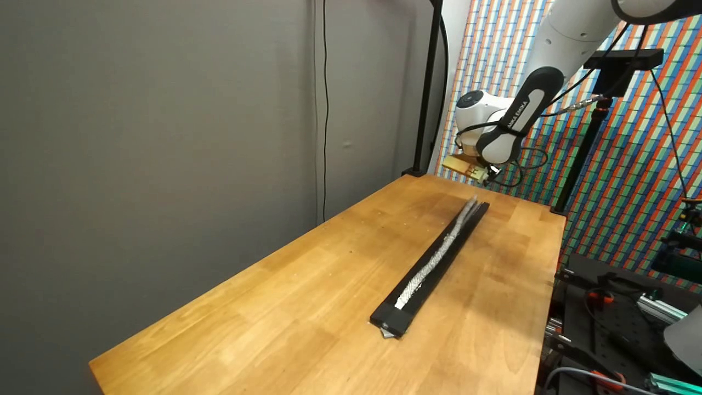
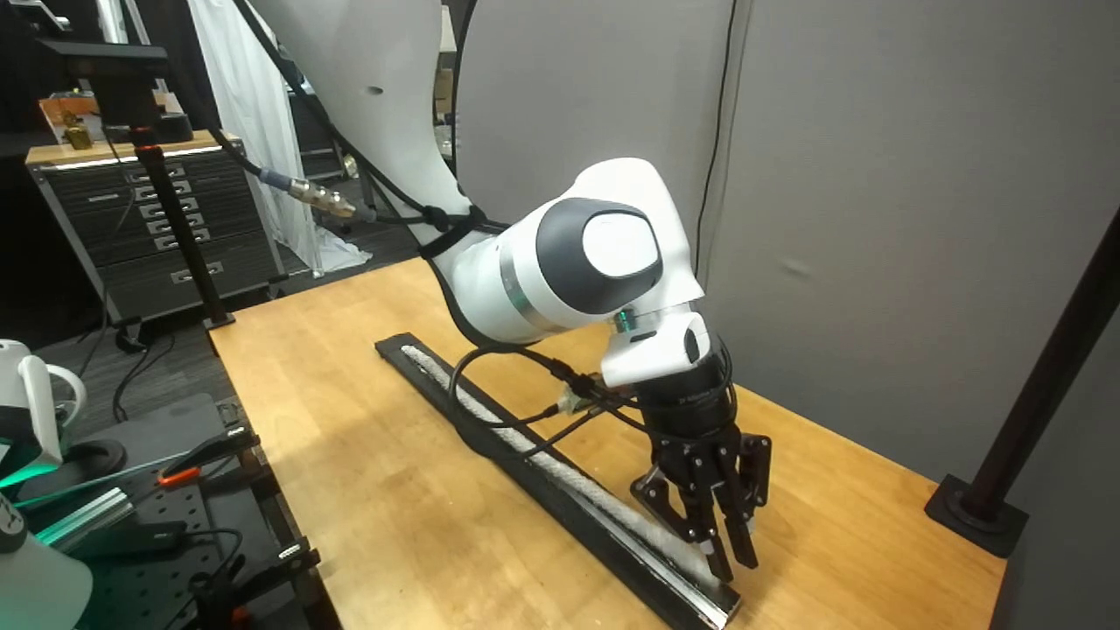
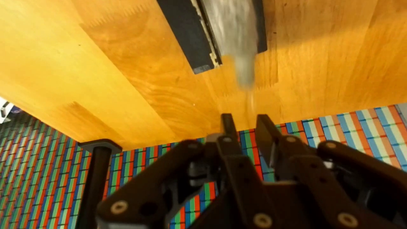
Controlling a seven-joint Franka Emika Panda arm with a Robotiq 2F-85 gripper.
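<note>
A pale grey braided rope (image 1: pixel 431 266) lies lengthwise along a black grooved channel (image 1: pixel 388 316) on the table. Its far end rises slightly past the channel's end, and in the wrist view that end of the rope (image 3: pixel 236 30) is blurred, with a thin tip hanging beyond the channel (image 3: pixel 190 42). My gripper is part open, with a narrow empty gap between its fingers. It sits just off the rope's end, not touching it in the wrist view. In exterior view 2 the gripper (image 2: pixel 735 569) points down near the channel's near end.
Bare wooden table (image 1: pixel 296 296) surrounds the channel on both sides. A black post (image 2: pixel 997 451) stands at the table's corner, and another post (image 1: pixel 579 158) is by the right edge. A grey wall (image 1: pixel 164 164) runs along the table's far side.
</note>
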